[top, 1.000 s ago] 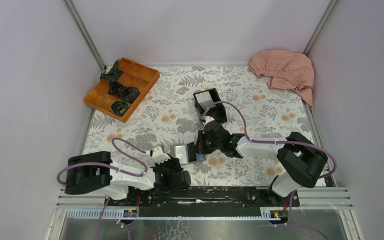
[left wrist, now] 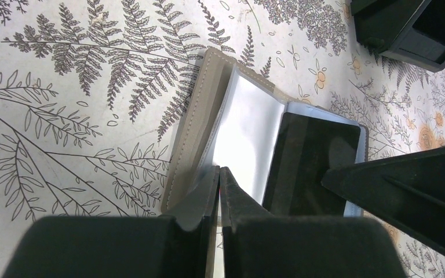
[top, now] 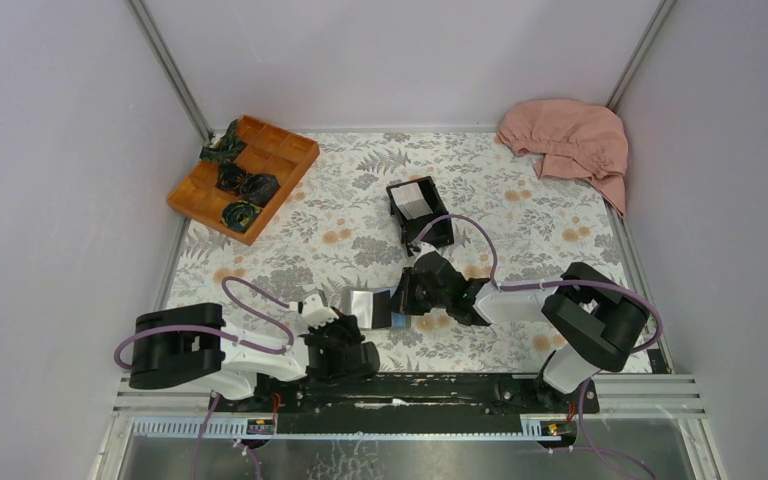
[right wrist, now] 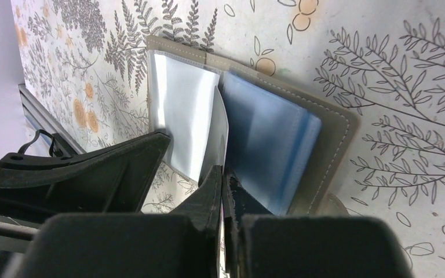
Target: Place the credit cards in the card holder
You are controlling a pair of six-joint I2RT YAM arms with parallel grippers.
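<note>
The card holder (top: 362,307) lies spread on the table between the arms, with a beige stitched border. The left wrist view shows its white page (left wrist: 249,127) and a page with a black panel (left wrist: 316,156). From the right wrist view, that second page stands raised nearly edge-on, beside a blue sleeve (right wrist: 261,127). Its edge runs between the fingers of my right gripper, which is shut on it. Over the white page, my left gripper has its fingertips very close together; whether they grip anything is unclear.
Behind the holder stands a black open box (top: 434,228) with a white item (top: 411,200) in it. A wooden compartment tray (top: 300,153) with dark bundles is at the back left. Pink cloth (top: 568,140) lies at the back right. The left middle of the table is clear.
My right gripper is now slightly nearer the front; the black page moved the same way with it. My left arm looks still.
</note>
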